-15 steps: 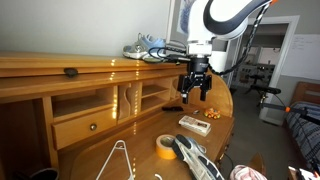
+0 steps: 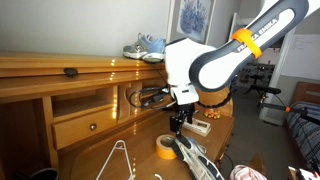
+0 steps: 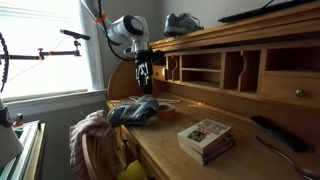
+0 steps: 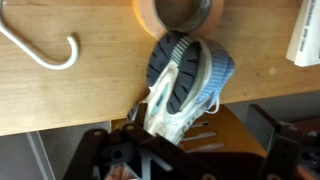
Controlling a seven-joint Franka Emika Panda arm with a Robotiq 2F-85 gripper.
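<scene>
My gripper hangs open above the desk, with no object held between its fingers. In the wrist view a grey and blue shoe [image 4: 190, 85] with dark soles showing lies beneath and ahead of the fingers, near the desk's front edge. Exterior view 1 shows the gripper [image 2: 181, 120] over the desk, just behind the shoe [image 2: 198, 158]. From the other side, the gripper [image 3: 148, 86] appears above the shoe [image 3: 138, 110]; whether they touch cannot be told there.
An orange tape roll [image 4: 182, 12] lies close beside the shoe. There is a white hook [image 4: 55, 58] to the left in the wrist view. A thick book [image 3: 205, 138] sits farther along the desk. Drawers and cubbyholes [image 2: 85, 125] line the back.
In exterior view 1 my arm has come lower and nearer the camera, bringing the gripper down toward the shoe. The shoe, tape and book look unmoved.
</scene>
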